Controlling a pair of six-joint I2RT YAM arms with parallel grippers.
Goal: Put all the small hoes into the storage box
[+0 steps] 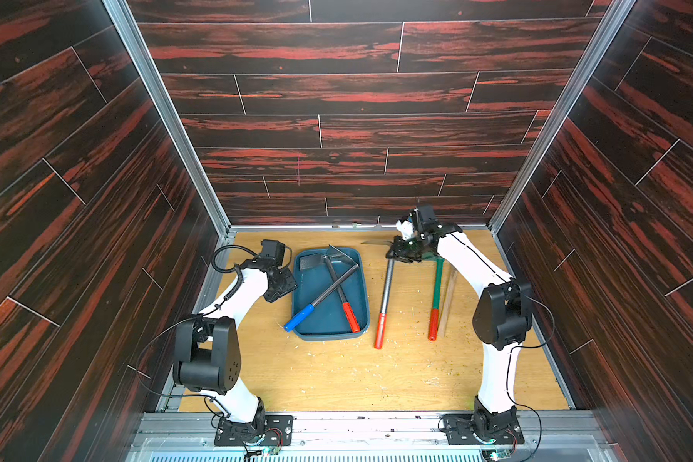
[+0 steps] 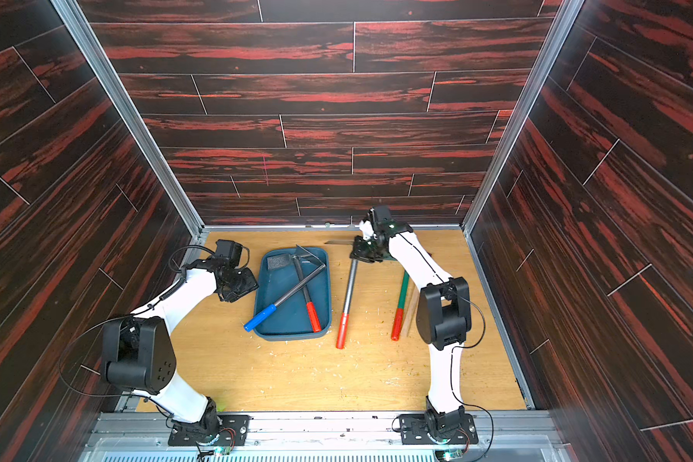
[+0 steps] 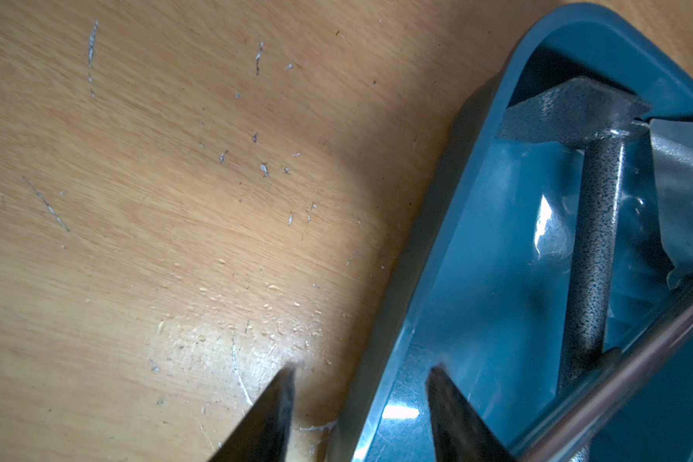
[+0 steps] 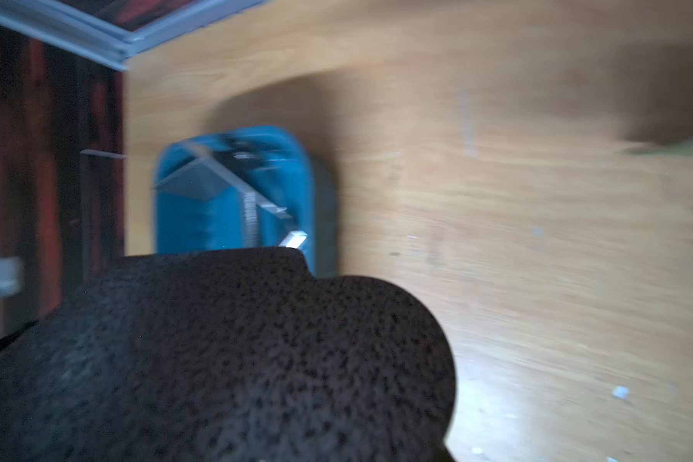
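The small hoe, with its grey shaft and red handle, hangs in my right gripper, which is shut on it near the head. Its blade appears as a thin edge pointing left. A dark speckled surface, apparently the blade, covers much of the right wrist view and hides the fingers. Left of the hoe stands the blue storage box. Beside the box's left wall is my left gripper, open, its blurred fingers apart and nothing held between them.
Inside the box lie a red-handled tool and a blue-handled tool, crossed; the blue handle overhangs the front-left rim. On the right, a green tool with a red end lies beside a wooden stick. The front table is clear.
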